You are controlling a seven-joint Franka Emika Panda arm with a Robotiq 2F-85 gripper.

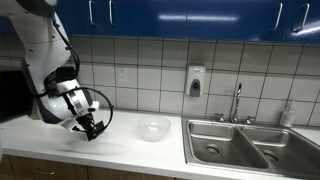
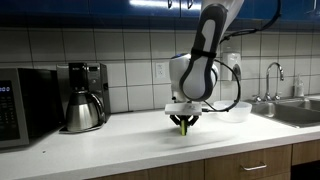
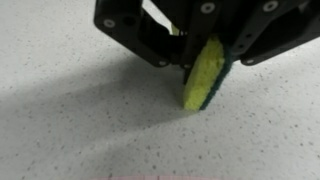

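Observation:
A sponge (image 3: pixel 205 75), yellow on one face and dark green on the other, stands on edge between the black fingers of my gripper in the wrist view. The gripper is shut on it. The sponge's lower end is close to the speckled white counter; whether it touches cannot be told. In the second exterior view, a yellow-green bit of the sponge (image 2: pixel 183 127) shows below the gripper (image 2: pixel 184 119). From the first exterior view, the gripper (image 1: pixel 92 131) is low over the left part of the counter, with the sponge mostly hidden.
A white bowl (image 1: pixel 155 128) stands on the counter (image 1: pixel 140 153) to the gripper's right, with a double sink (image 1: pixel 240 147) beyond it. A coffee maker (image 2: pixel 85 98) and a microwave (image 2: pixel 12 107) stand at the left in the second exterior view. Counter around the gripper is bare.

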